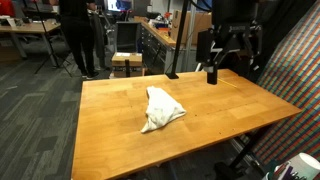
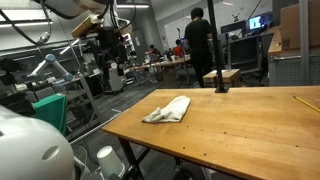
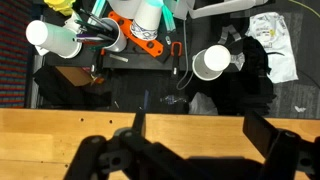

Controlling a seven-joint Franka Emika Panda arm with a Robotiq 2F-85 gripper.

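Note:
A crumpled white cloth [image 1: 160,108] lies on the wooden table [image 1: 105,135], left of my gripper in exterior view 1. Exterior view 2 has the same cloth [image 2: 170,109] near the table's left part. My gripper is open, its two dark fingers wide apart with nothing between them in the wrist view. It hangs above the table's edge, well clear of the surface. The cloth is out of sight in the wrist view.
Beyond the table edge, the wrist view holds a white cylinder [image 3: 211,62], an orange tool-like part [image 3: 137,34] and cables. A thin yellow stick [image 2: 306,103] lies on the table. Most of the tabletop is bare. A person [image 2: 202,45] stands behind it.

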